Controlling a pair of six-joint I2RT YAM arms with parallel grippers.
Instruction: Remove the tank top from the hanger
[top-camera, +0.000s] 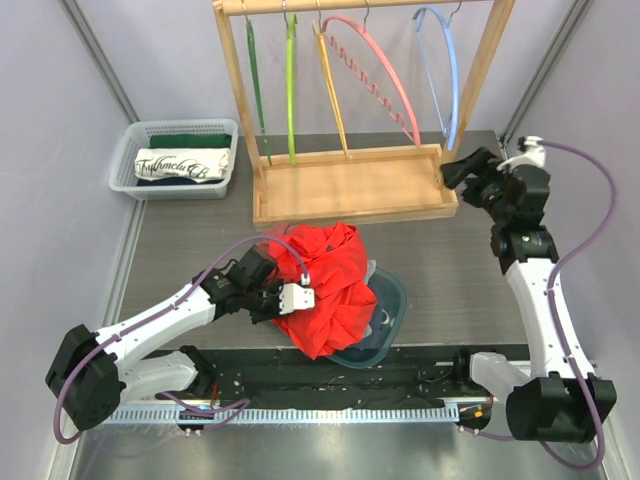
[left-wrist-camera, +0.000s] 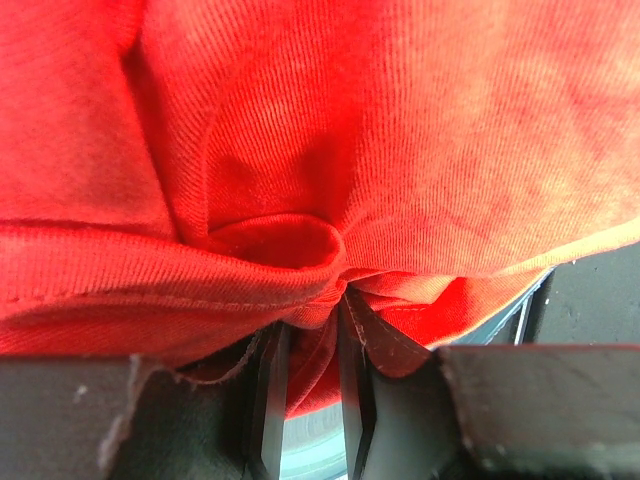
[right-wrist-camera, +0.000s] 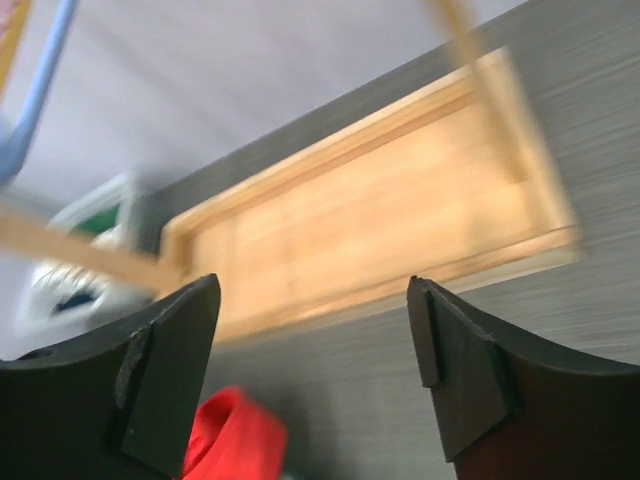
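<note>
The red tank top (top-camera: 338, 285) lies bunched over a dark grey-blue basin (top-camera: 388, 318) in the top view. My left gripper has its fingers close together on a gathered fold of the red cloth, which puckers in between them. All the hangers, among them a green one (top-camera: 253, 85), a pink one (top-camera: 395, 75) and a blue one (top-camera: 452, 70), hang bare on the wooden rack (top-camera: 355, 212). Off the rack's right side hovers my right gripper, its fingers wide apart with nothing between; it is blurred in the top view.
A white basket (top-camera: 125, 178) with folded cloths stands at the back left. The rack's top bar and right post rise close to my right arm. Grey tabletop (top-camera: 470, 290) is free to the right of the basin.
</note>
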